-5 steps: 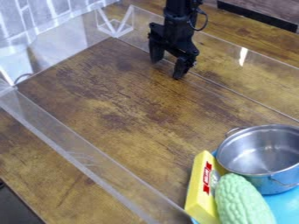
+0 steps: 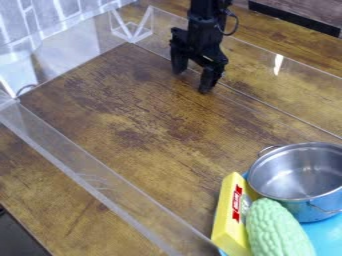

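Note:
The black robot arm [image 2: 206,30] reaches down at the top centre of the camera view, with its gripper [image 2: 195,72] low over the wooden floor of the clear-walled enclosure. The dark fingers are open and hold nothing.
At the lower right are a steel pot [image 2: 297,180], a yellow box [image 2: 230,215] and a pale green corn-like object [image 2: 278,232] on a blue surface. The middle and left of the wooden floor [image 2: 134,130] are bare, bordered by transparent walls.

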